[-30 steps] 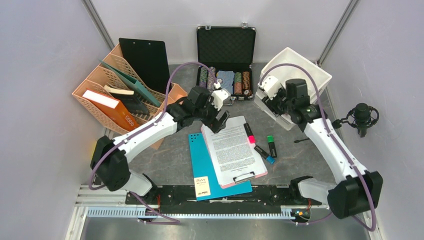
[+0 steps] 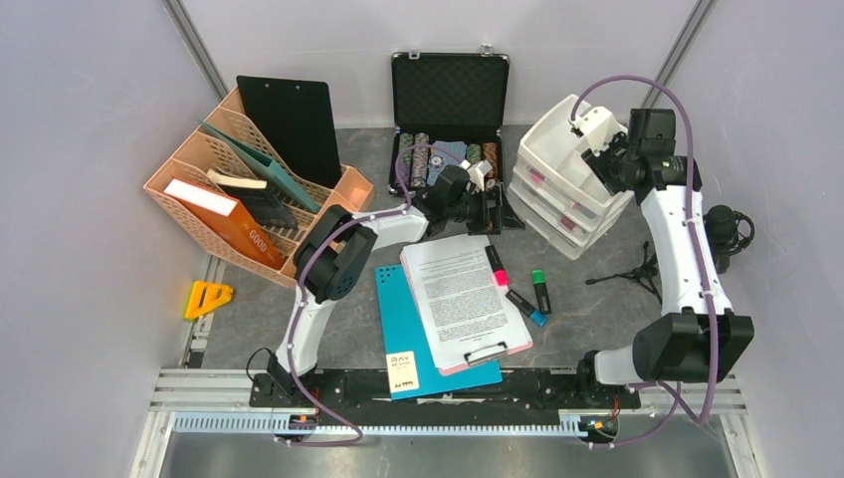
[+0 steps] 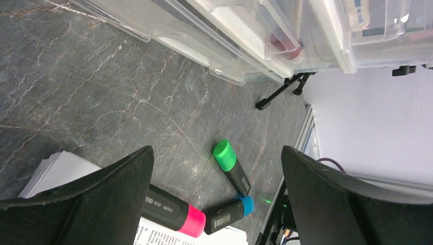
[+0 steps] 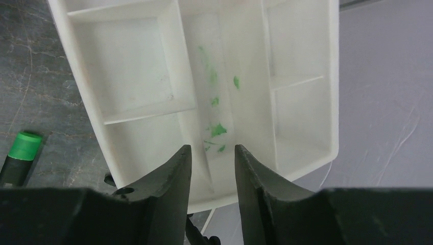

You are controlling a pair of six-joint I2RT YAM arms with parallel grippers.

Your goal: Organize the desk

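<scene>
Three markers lie loose: a pink-capped one (image 2: 495, 264) on the clipboard papers (image 2: 458, 299), a blue-capped one (image 2: 526, 307) partly off their edge, and a green-capped one (image 2: 540, 292) on the bare desk. My left gripper is open and empty, above the desk between the papers and the drawer unit (image 2: 567, 184). Over the unit's white top tray hangs my right gripper, its fingers parted with nothing between them. The tray's compartments (image 4: 122, 61) look empty, with green stains in the middle one.
An orange rack (image 2: 189, 209) holding books and a black clipboard stands at left. The open chip case (image 2: 450, 95) is at the back. A blue folder (image 2: 393, 309) lies under the papers. A small tripod (image 2: 637, 274) and black microphone (image 2: 727, 231) are at right.
My left gripper has moved right, from over the papers toward the drawer unit. The right gripper has moved back and right over the tray, which looks shifted or lowered onto the unit.
</scene>
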